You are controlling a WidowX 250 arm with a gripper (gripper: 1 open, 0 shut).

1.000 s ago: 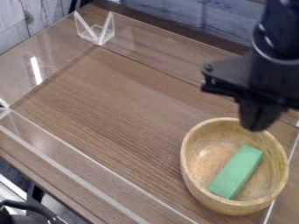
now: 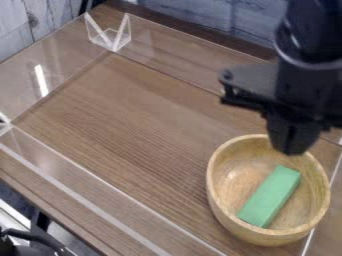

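Note:
A round tan bowl (image 2: 223, 185) sits at the lower right of the wooden table, with a green rectangular block (image 2: 271, 195) lying inside it. The dark body of my gripper (image 2: 287, 128) fills the upper right, hanging over the back rim of the bowl. Whether its fingers are apart or together I cannot make out, and nothing held is visible.
A small clear plastic piece (image 2: 110, 32) stands at the back left of the table (image 2: 114, 125). The middle and left of the tabletop are otherwise clear. Dark cables or parts show at the bottom left corner.
My gripper has shifted slightly to the left compared with about a second ago. The bowl and green block look unmoved.

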